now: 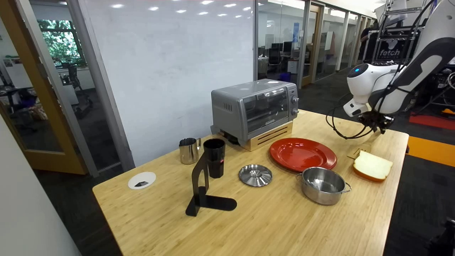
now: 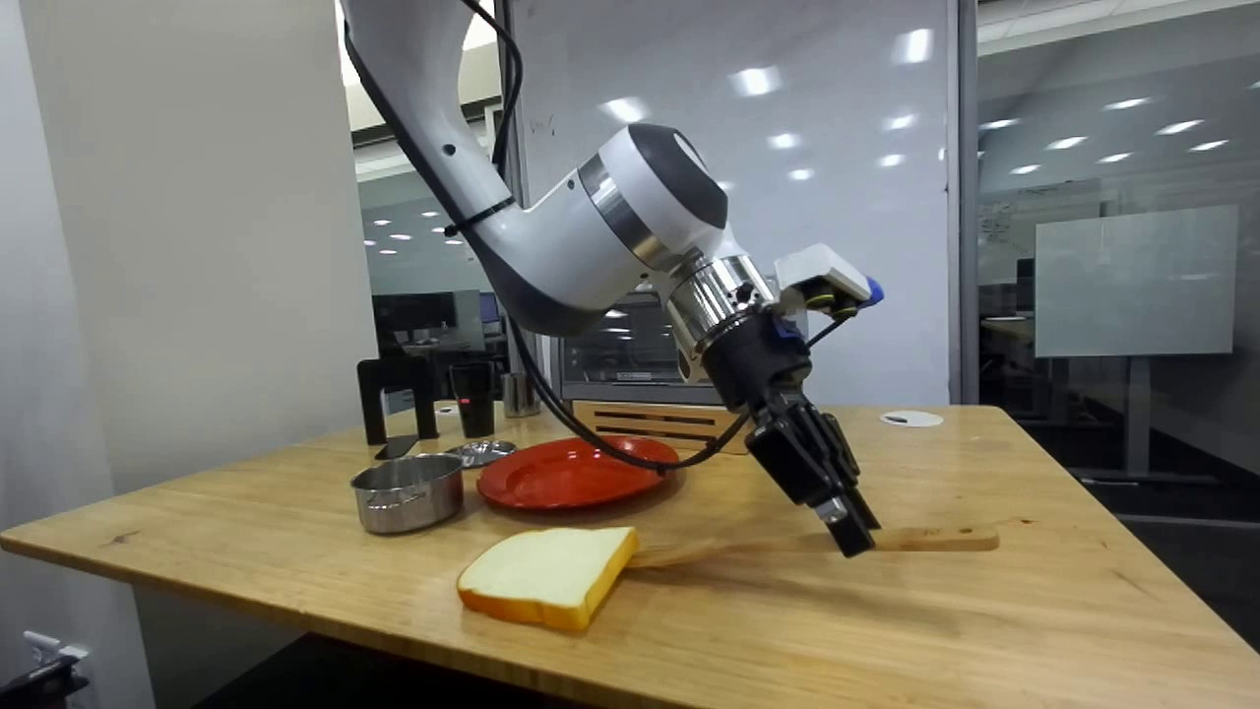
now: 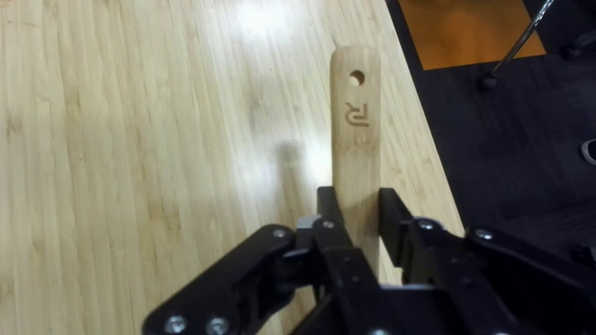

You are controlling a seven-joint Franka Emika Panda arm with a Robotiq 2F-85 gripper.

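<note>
My gripper is shut on the handle of a wooden spatula (image 3: 357, 159), whose holed end points away in the wrist view. In exterior view 2, the spatula's handle (image 2: 941, 539) sticks out to the right of the gripper (image 2: 848, 528), low over the table. Its forked blade (image 2: 679, 553) reaches left, at or just under the edge of a thick bread slice (image 2: 549, 575). How far under it goes is hidden. From exterior view 1, the slice (image 1: 373, 166) lies close to the table's right edge, with the blade's tips (image 1: 357, 153) showing beside it.
A red plate (image 1: 301, 154) and a steel pot (image 1: 322, 185) stand near the bread. Behind the plate is a toaster oven (image 1: 260, 106) on a wooden stand. A lid (image 1: 256, 175), black cup (image 1: 215, 158), steel pitcher (image 1: 188, 151) and black holder (image 1: 211, 202) sit farther left.
</note>
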